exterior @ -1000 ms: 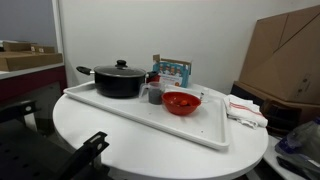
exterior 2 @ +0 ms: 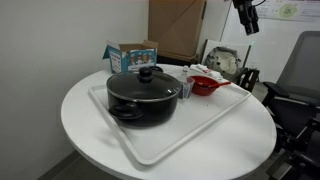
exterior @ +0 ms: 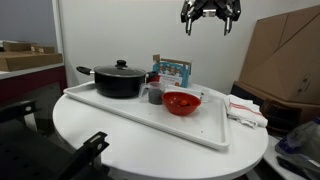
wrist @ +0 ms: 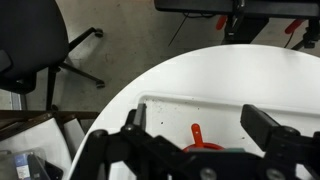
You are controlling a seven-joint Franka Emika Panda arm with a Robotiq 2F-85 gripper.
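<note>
My gripper (exterior: pixel 210 28) is open and empty, high above the back right of the white tray (exterior: pixel 213 128). In the wrist view its two black fingers (wrist: pixel 136 119) stand wide apart at the lower edge. Below it on the tray sits a red bowl (exterior: pixel 181 103) with a red utensil (wrist: pixel 197 134) in it; from above, much of the bowl is hidden by the gripper. A lidded black pot (exterior 2: pixel 144 94) occupies the other end of the tray. A clear cup (exterior: pixel 155 94) with something dark in or behind it stands between pot and bowl.
A blue picture box (exterior: pixel 174 70) stands behind the tray. A folded white towel with red stripes (exterior: pixel 247 112) lies at the table's right. The round white table (exterior: pixel 120 145) is bare in front of the tray.
One second ago the gripper was out of view. Its fingertips were then out of view, and now they are in view near the top edge. The objects on the table have not moved.
</note>
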